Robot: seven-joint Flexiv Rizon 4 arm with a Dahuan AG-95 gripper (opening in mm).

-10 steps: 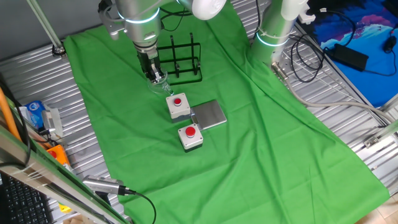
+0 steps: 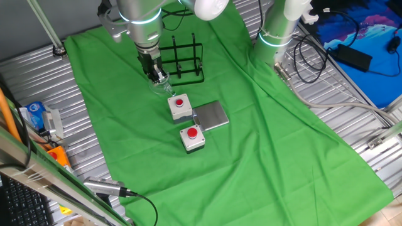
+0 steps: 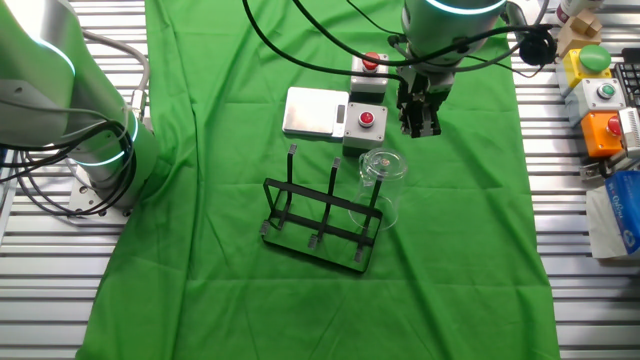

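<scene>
My gripper [image 2: 158,76] [image 3: 421,128] points down over the green cloth. It overlaps the clear glass mug [image 2: 162,86] in exterior view 1. In exterior view 2 it stands apart from that mug [image 3: 388,190], toward the button boxes and off to the right. The dark fingers are too small for me to tell whether they are parted. A handle shows on the side of the mug facing the boxes. Close beside the mug is a black wire rack [image 2: 178,68] [image 3: 328,229] with several upright prongs.
Two grey boxes with red buttons, one nearer the mug [image 2: 180,108] [image 3: 365,128] and one farther [image 2: 193,138] [image 3: 369,78], sit along the same side of a flat silver scale [image 2: 211,115] [image 3: 312,111]. Cables cross above them in exterior view 2. Much of the cloth [image 2: 270,163] is clear.
</scene>
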